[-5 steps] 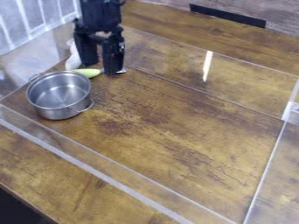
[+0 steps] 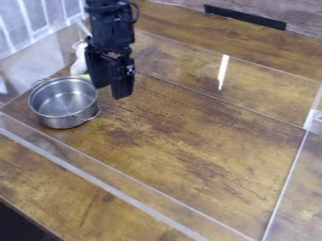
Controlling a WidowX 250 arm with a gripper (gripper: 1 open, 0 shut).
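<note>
My black gripper (image 2: pixel 108 82) hangs open at the upper left, just behind and right of a steel pot (image 2: pixel 63 100) with side handles. Nothing shows between its fingers. A white object (image 2: pixel 81 58) is partly visible behind the arm; whatever else lies under the gripper is hidden.
The wooden table (image 2: pixel 189 160) is clear across its middle and right. Transparent panels border the work area on the left and right, and a dark bar (image 2: pixel 244 16) lies along the back right.
The gripper has moved toward the camera and lower, covering the green object and spoon-like metal item that showed earlier. The pot stays in place.
</note>
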